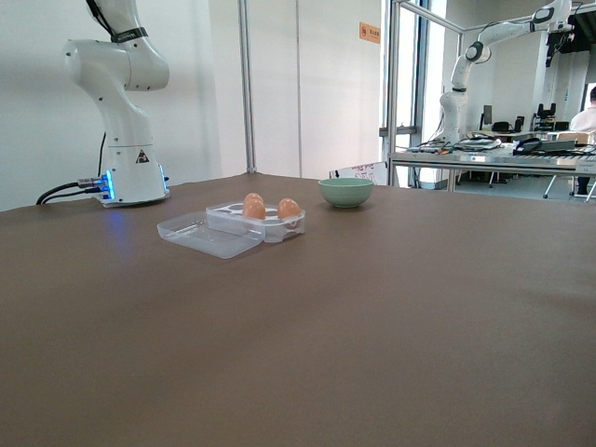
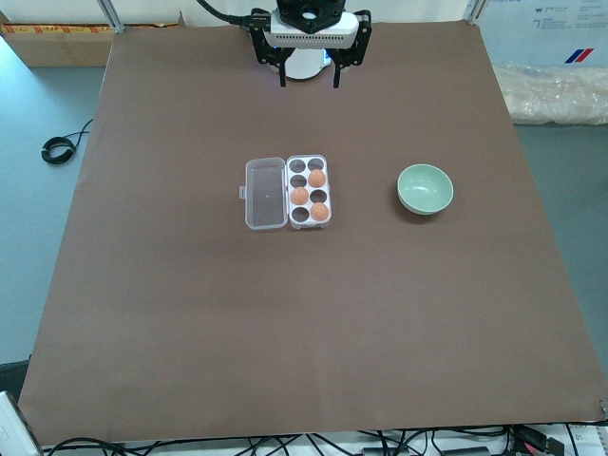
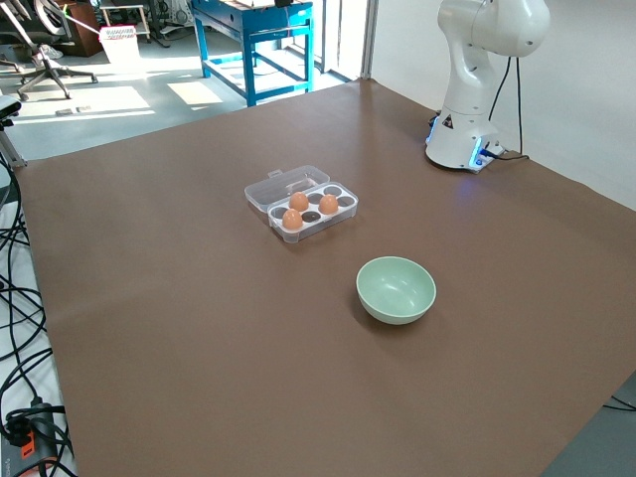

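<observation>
A clear plastic egg carton [image 2: 275,170] lies open on the brown table [image 2: 304,323], its lid [image 1: 207,240] flat beside the tray. Several brown eggs [image 3: 328,205] sit in its cups, with other cups empty. A pale green bowl [image 2: 425,188] [image 1: 345,191] [image 3: 396,289] stands apart from the carton, empty as seen from above. My gripper [image 2: 309,76] is at the far edge of the table in the left view, raised over the robot base, open with nothing between its fingers. The top and right views show the arm but not the gripper.
The table around the carton and bowl is clear. The white arm base [image 1: 135,186] stands at the table's back edge. Cables [image 3: 25,368] and equipment run along the outside of one edge. A wall borders the back.
</observation>
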